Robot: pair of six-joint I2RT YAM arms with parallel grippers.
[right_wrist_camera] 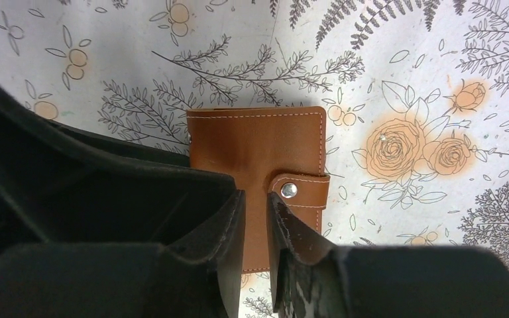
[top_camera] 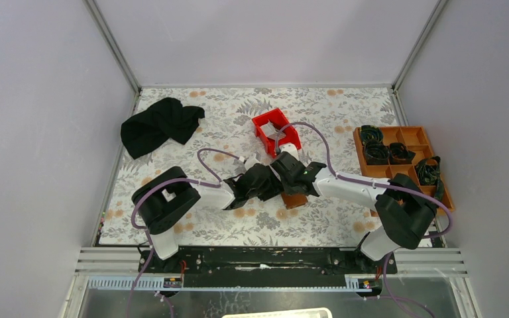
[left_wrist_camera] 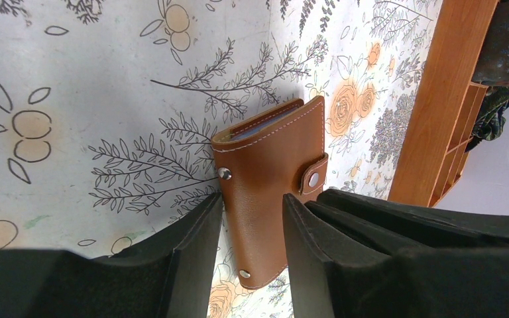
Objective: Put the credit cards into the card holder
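The brown leather card holder (left_wrist_camera: 265, 192), fastened by its snap strap, lies on the patterned table. Its open end shows a pale inner edge; whether that is a card or a sleeve I cannot tell. My left gripper is open on the holder's spine side, one finger beside the spine and the other over the front cover. In the right wrist view, the holder (right_wrist_camera: 272, 142) is partly covered by the left gripper's dark finger. Above it, close to the snap, my right gripper is slightly open, with an empty gap. No loose credit card is distinguishable.
A red box (top_camera: 263, 121) with white contents stands just behind the grippers. A wooden compartment tray (top_camera: 407, 138) holding dark coiled items is at the right, and a black cloth (top_camera: 161, 126) lies back left. The table's front left is clear. Both grippers are crowded close together.
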